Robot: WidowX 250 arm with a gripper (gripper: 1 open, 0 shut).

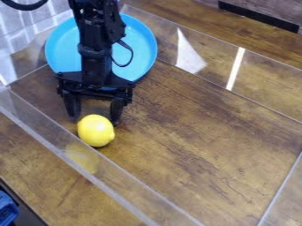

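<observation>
My black gripper (pixel 94 108) hangs low over the wooden surface at the left, its fingers spread open just behind a yellow round object (pixel 95 131), which looks like a lemon or ball. Whether the fingertips touch it is hard to tell. Behind the gripper lies a light blue bowl or plate (pixel 139 51), partly hidden by the arm.
Clear plastic walls run along the left and front. The wooden surface (pixel 207 141) to the right is bare. A dark blue item (pixel 10 212) shows at the lower left corner, outside the wall.
</observation>
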